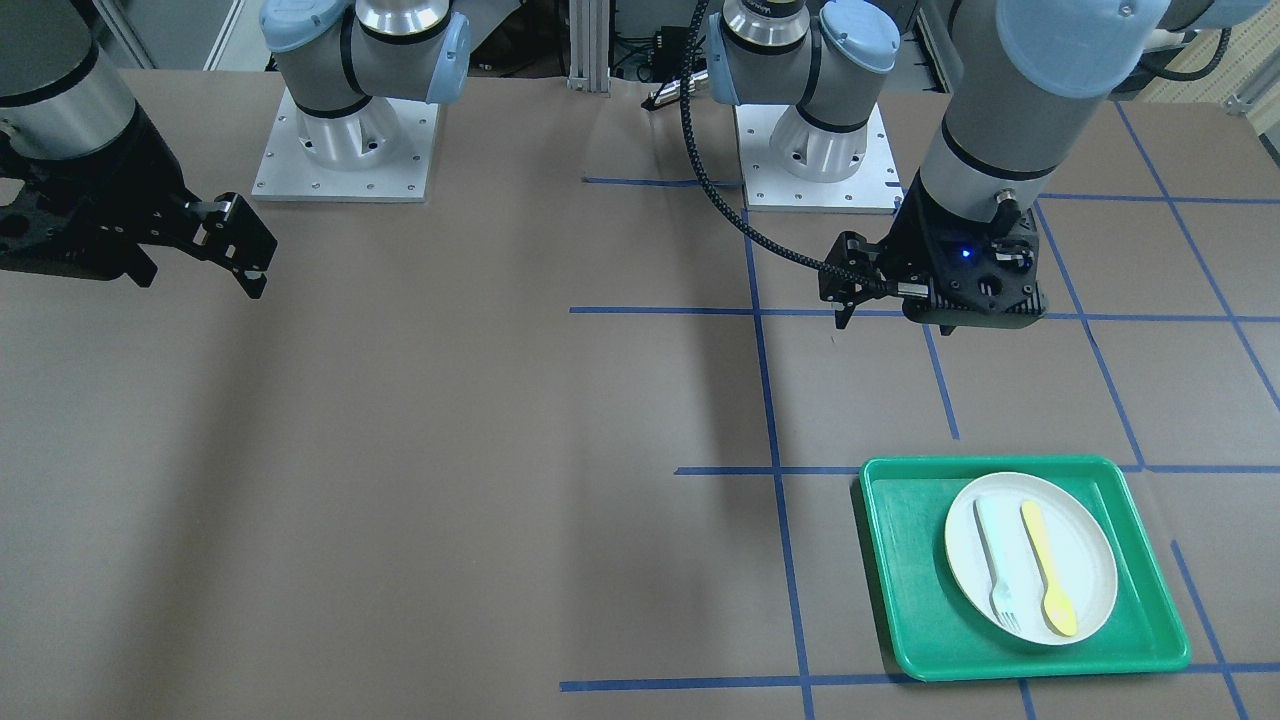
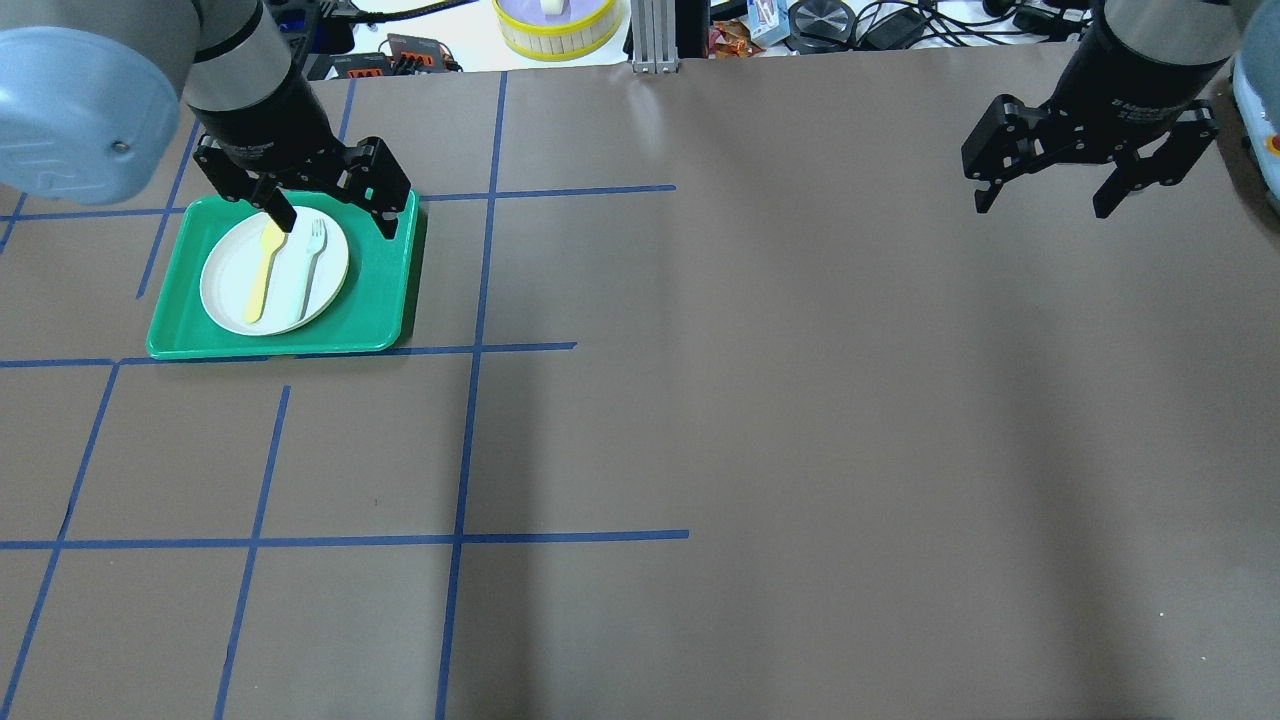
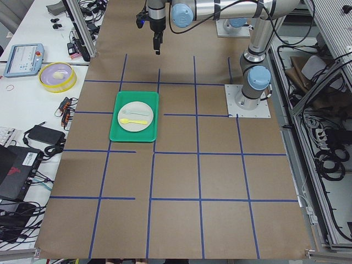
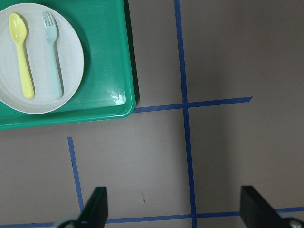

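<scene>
A green tray [image 1: 900,576] holds a white plate [image 1: 972,540] with a pale blue fork [image 1: 993,552] and a yellow spoon [image 1: 1041,552] lying on it, side by side. In the left wrist view the tray [image 4: 109,57] is at the upper left. My gripper hangs above the bare gridded work surface beside the tray, its fingers wide apart at the bottom of that view, open with nothing between them.
A second arm's black gripper [image 2: 1080,156] hangs at the upper right of the top view. The middle of the taped work surface [image 2: 768,420] is clear. Cables and equipment line its edges.
</scene>
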